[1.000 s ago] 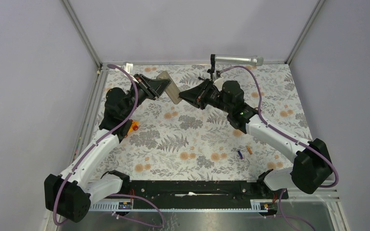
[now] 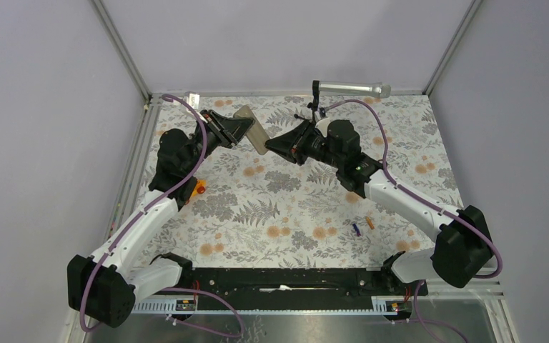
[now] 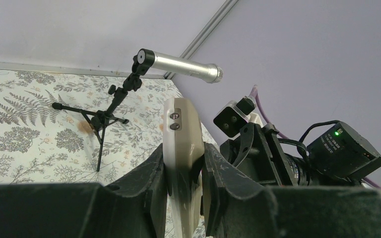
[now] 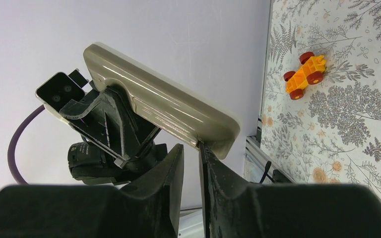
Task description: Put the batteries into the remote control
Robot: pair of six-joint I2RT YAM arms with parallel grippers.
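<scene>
The beige remote control (image 2: 251, 130) is held in the air by my left gripper (image 2: 243, 123), whose fingers are shut on it; in the left wrist view it stands upright between them (image 3: 182, 124). My right gripper has its fingertips at the remote's lower end edge, in the right wrist view at a seam of the back cover; the two fingers look nearly together, and whether they pinch the cover is hard to tell. Two small batteries, a purple one (image 2: 356, 229) and an orange one (image 2: 369, 223), lie on the patterned mat at the front right.
A silver cylinder on a black stand (image 3: 183, 67) stands at the back right. A yellow toy car with red wheels (image 4: 305, 77) lies on the left of the mat, partly hidden by the left arm in the top view. The middle and front of the mat are otherwise clear.
Very little differs in the top view; the left arm and the remote have shifted very slightly, and the right arm looks unmoved.
</scene>
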